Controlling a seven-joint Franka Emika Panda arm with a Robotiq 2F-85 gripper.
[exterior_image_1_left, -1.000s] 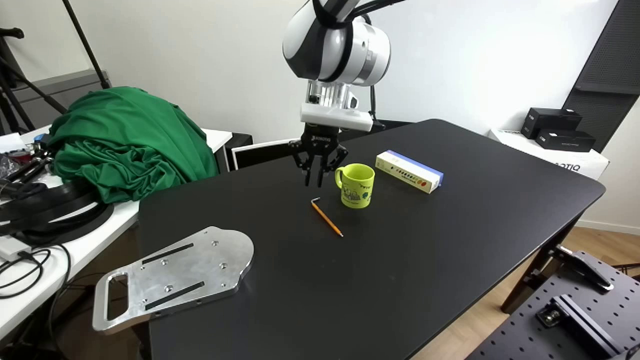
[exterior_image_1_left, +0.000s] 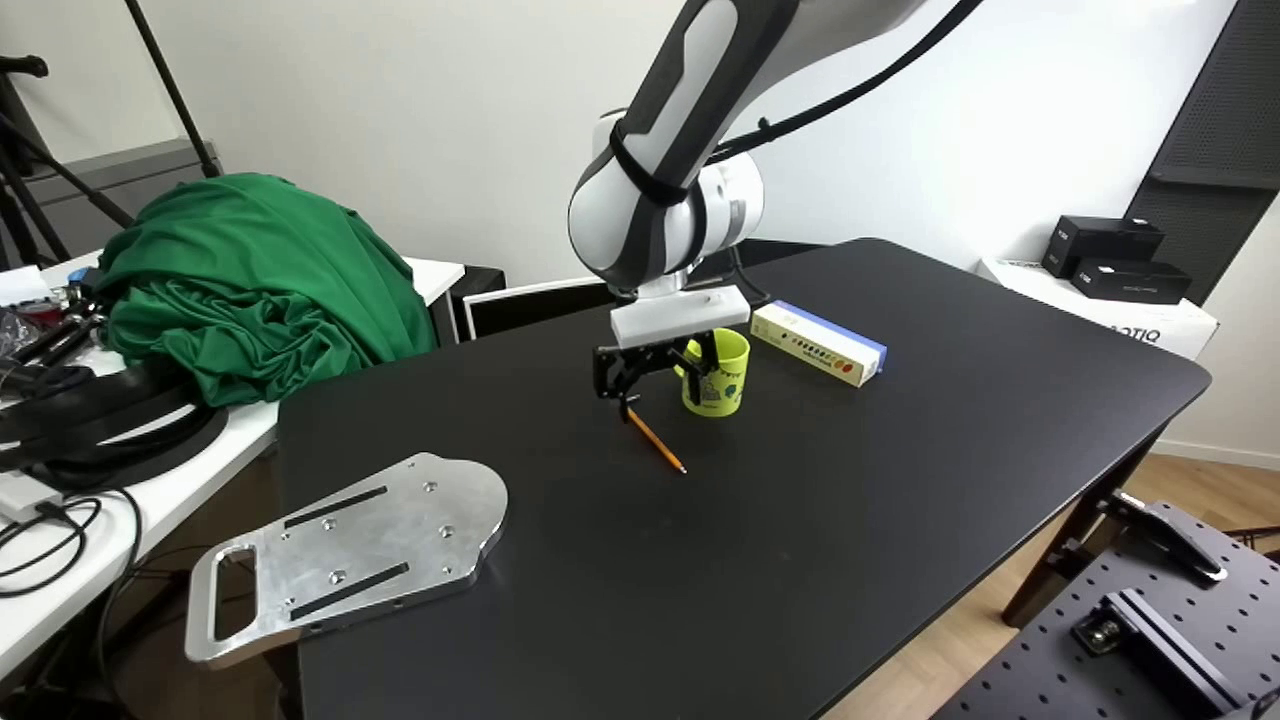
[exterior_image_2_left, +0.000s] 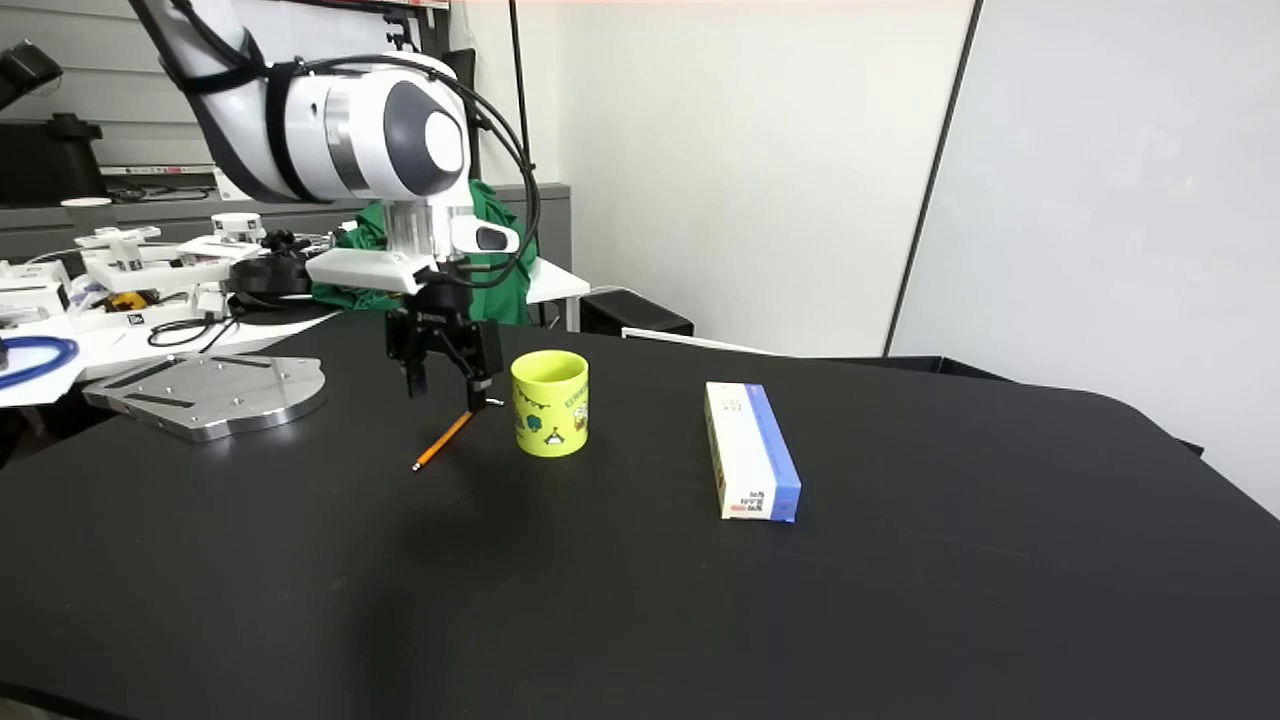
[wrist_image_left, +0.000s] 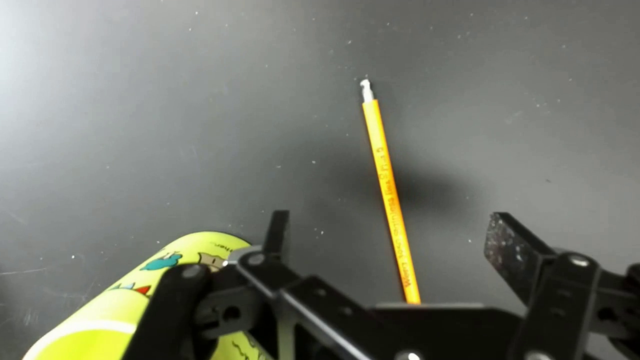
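An orange pencil-like pen (exterior_image_1_left: 656, 439) with a pale tip lies flat on the black table. In the wrist view the pen (wrist_image_left: 388, 186) runs lengthwise between the two spread fingers, its lower end hidden behind the gripper's body. My gripper is open, holds nothing and hovers above the table. One finger (wrist_image_left: 277, 234) is on the mug's side, the other (wrist_image_left: 510, 255) beyond the pen. The yellow-green mug (exterior_image_2_left: 551, 404) stands upright close beside the pen; in exterior view 1 a finger partly covers the mug (exterior_image_1_left: 723, 382).
A white and blue box (exterior_image_2_left: 750, 450) lies to the mug's right in exterior view 2. The silver metal plate (exterior_image_1_left: 408, 528) rests at the table's left edge, near a green cloth (exterior_image_1_left: 264, 288) on a side table. The front of the black table (exterior_image_1_left: 720, 576) is clear.
The gripper has come down, turned and spread its fingers, which now stand near the mug and the pen's far end. Pen, mug and box lie where they were.
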